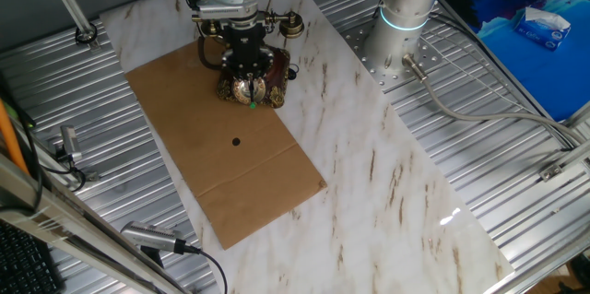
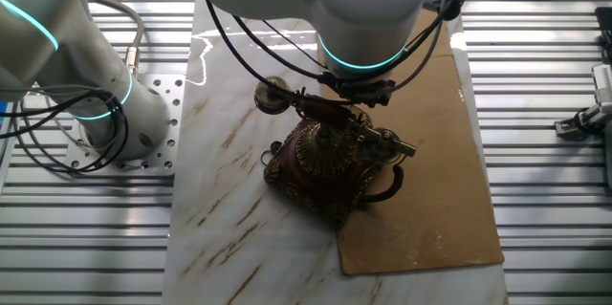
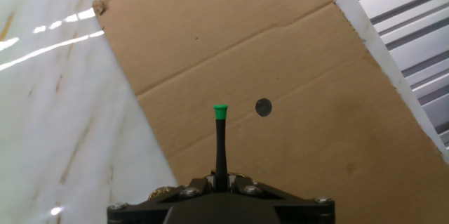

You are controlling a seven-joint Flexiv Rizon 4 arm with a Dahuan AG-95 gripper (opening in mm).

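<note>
An ornate antique-style telephone [image 2: 330, 166], dark red and gold with its handset lying across the top, stands partly on the cardboard and partly on the marble table. From exterior view 1, my gripper [image 1: 251, 77] appears over the phone and hides part of it, including much of the dial [image 1: 241, 90]. A thin black stick with a green tip [image 3: 221, 129] juts from between the fingers in the wrist view, where the gripper looks shut on it. That green end overlaps the phone's dial edge in exterior view 1; whether they touch I cannot tell.
A brown cardboard sheet [image 1: 212, 170] with a dark round spot [image 3: 263, 107] lies flat on the marble tabletop [image 1: 369, 197]. Right of the cardboard in exterior view 1, the marble is clear. My arm's base [image 1: 403, 31] stands at the table's far edge.
</note>
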